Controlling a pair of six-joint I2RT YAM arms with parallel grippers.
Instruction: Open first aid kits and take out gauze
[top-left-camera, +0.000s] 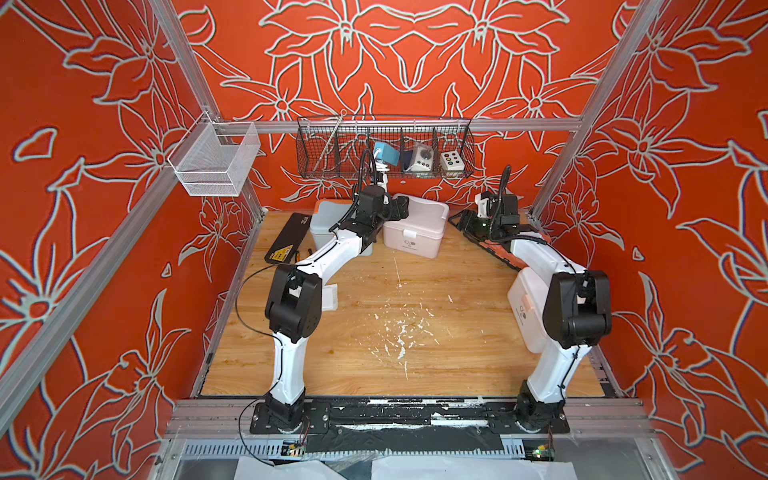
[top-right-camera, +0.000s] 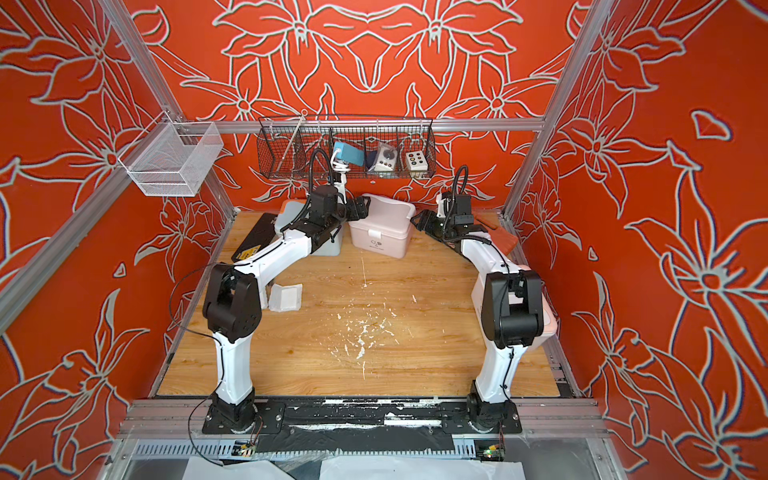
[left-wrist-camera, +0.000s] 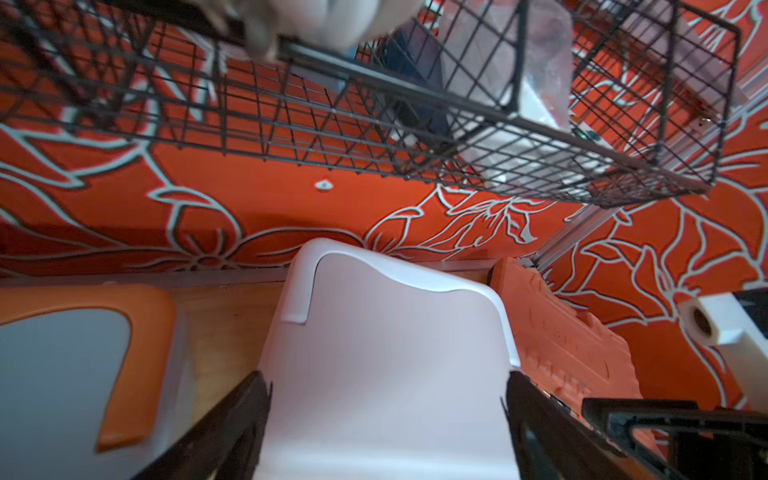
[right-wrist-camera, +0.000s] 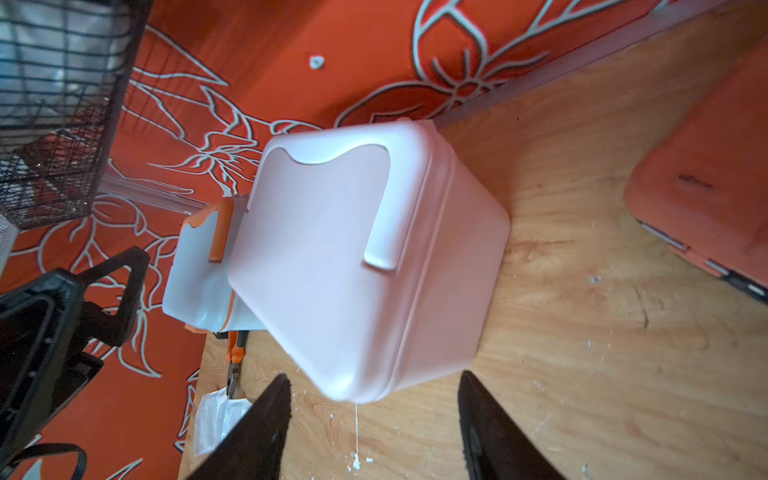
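The pale pink kit (top-left-camera: 416, 236) stands at the back middle, its lid shut. My left gripper (top-left-camera: 404, 208) is at its upper left edge; in the left wrist view its fingers (left-wrist-camera: 232, 432) are wide apart, with the lid (left-wrist-camera: 392, 352) showing beyond them. My right gripper (top-right-camera: 421, 222) is close to the kit's right side; whether it touches is unclear. In the right wrist view its fingers (right-wrist-camera: 500, 440) stand apart, less widely, the kit's near corner and bare table showing between them. A blue kit (top-left-camera: 324, 220) with orange trim is partly behind the left arm. No gauze shows.
Another pale kit (top-left-camera: 524, 312) lies at the right under my right arm. An orange case (right-wrist-camera: 720, 176) is right of the pink kit. A wire basket (top-left-camera: 320, 152) hangs above the kits. The middle table is clear except for white scraps.
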